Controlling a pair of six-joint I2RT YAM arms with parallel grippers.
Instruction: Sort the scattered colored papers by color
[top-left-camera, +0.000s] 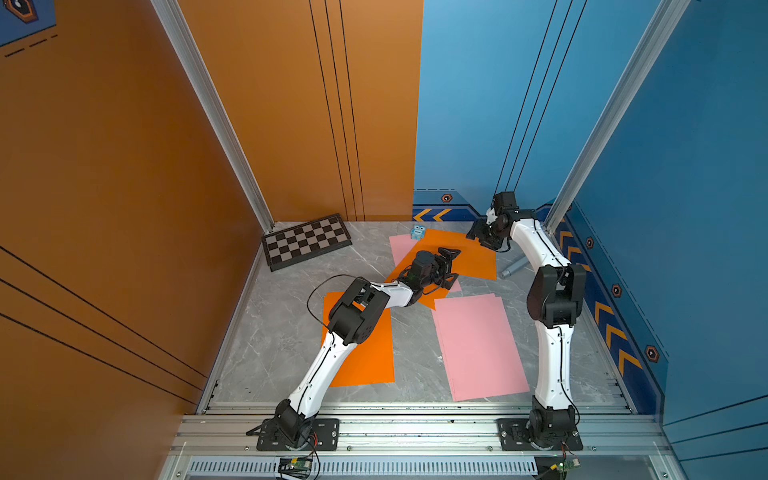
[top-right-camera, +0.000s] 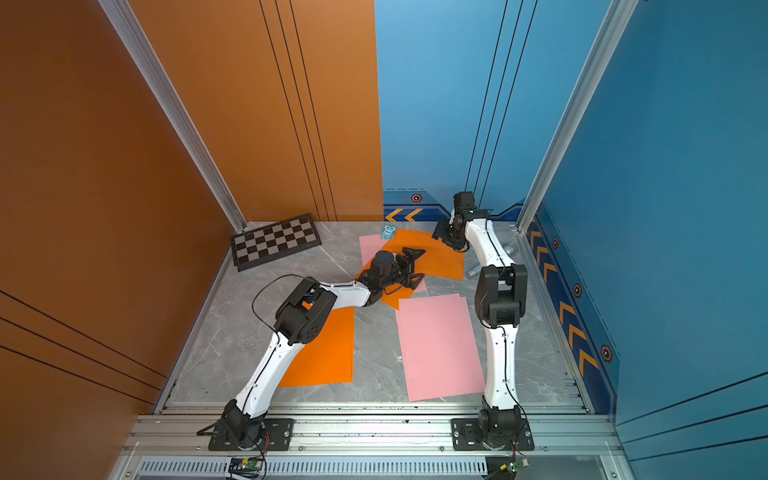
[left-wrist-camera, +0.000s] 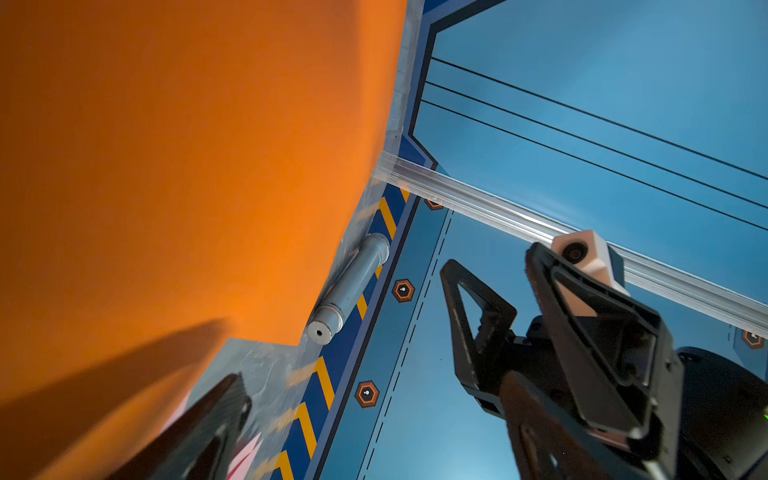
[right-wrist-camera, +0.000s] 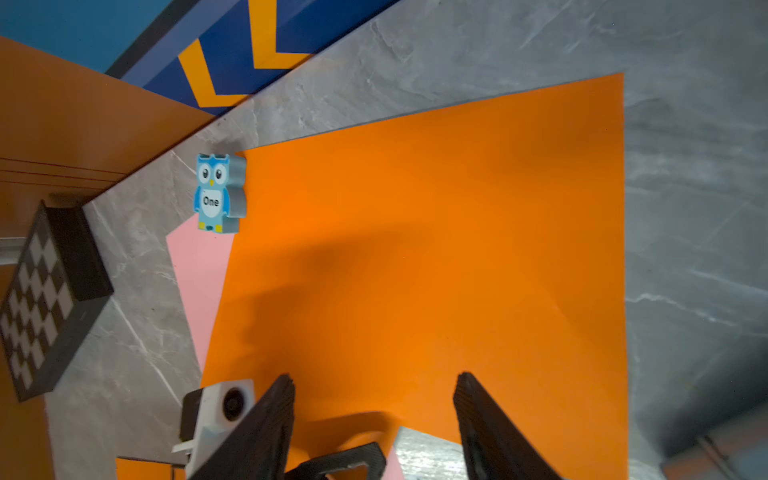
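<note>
Orange paper (top-left-camera: 476, 258) lies spread at the back, overlapping pink paper (top-left-camera: 401, 247) whose edges peek out beneath. Over this orange paper is my left gripper (top-left-camera: 453, 267), open with nothing between its fingers. My right gripper (top-left-camera: 479, 237) is above the paper's back right part; in the right wrist view its fingers (right-wrist-camera: 268, 420) stand apart and empty, with the orange sheet (right-wrist-camera: 480, 256) flat below. Another orange paper (top-left-camera: 368, 356) lies at the front left, partly under my left arm. Overlapping pink sheets (top-left-camera: 484, 352) lie at the front right.
A checkered board (top-left-camera: 307, 241) stands at the back left. A small blue owl block (right-wrist-camera: 214, 192) touches the orange paper's back left corner. Near the right arm lies a grey cylinder (left-wrist-camera: 352, 288). Bare table shows between the front papers.
</note>
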